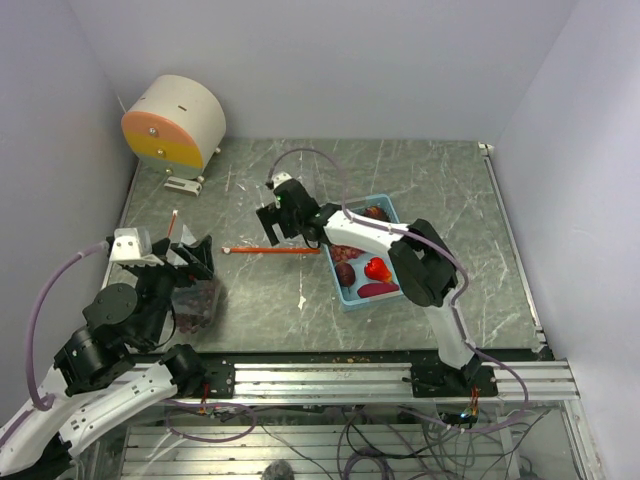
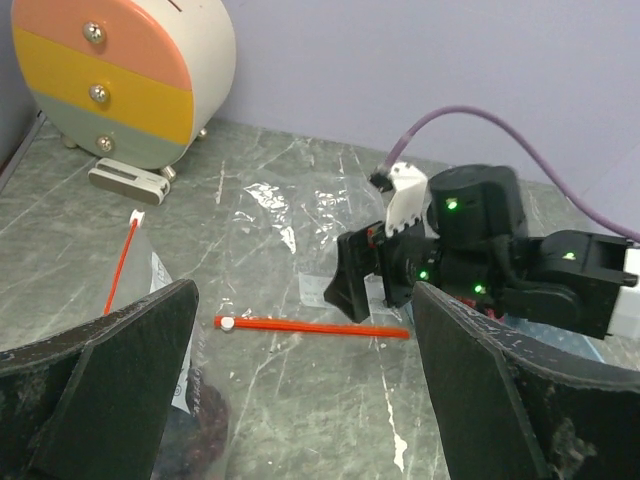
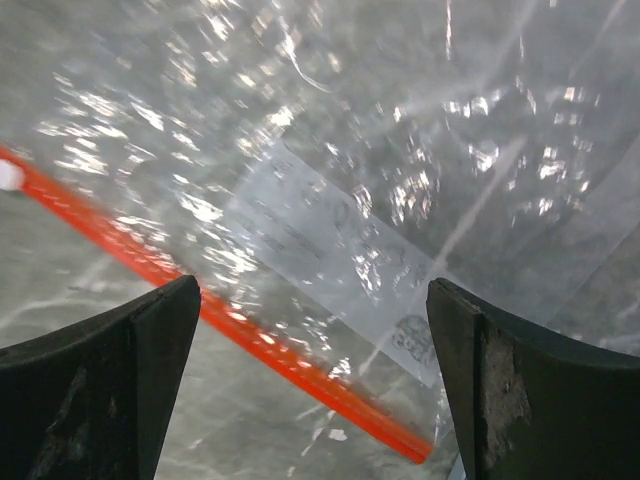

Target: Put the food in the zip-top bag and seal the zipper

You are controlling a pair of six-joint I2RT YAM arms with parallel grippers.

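Note:
A clear zip bag (image 3: pixel 480 120) with an orange zipper strip (image 3: pixel 300 365) lies flat on the counter, with my right gripper (image 1: pixel 267 222) open just above it. My left gripper (image 1: pixel 191 255) is open, over a second, filled bag (image 1: pixel 200 310) at the left, which has an upright orange strip (image 2: pixel 122 262). A blue bin (image 1: pixel 350 300) at centre right holds food, including a red pepper (image 1: pixel 376 269), a long purple-red item (image 1: pixel 377 289) and brown round items (image 1: pixel 345 274); the right arm partly hides it.
A round white cabinet (image 1: pixel 180 110) with a coloured front stands at the back left, a small grey object (image 1: pixel 183 185) before it. The counter (image 1: pixel 450 200) is free on the right. Walls enclose the back and sides.

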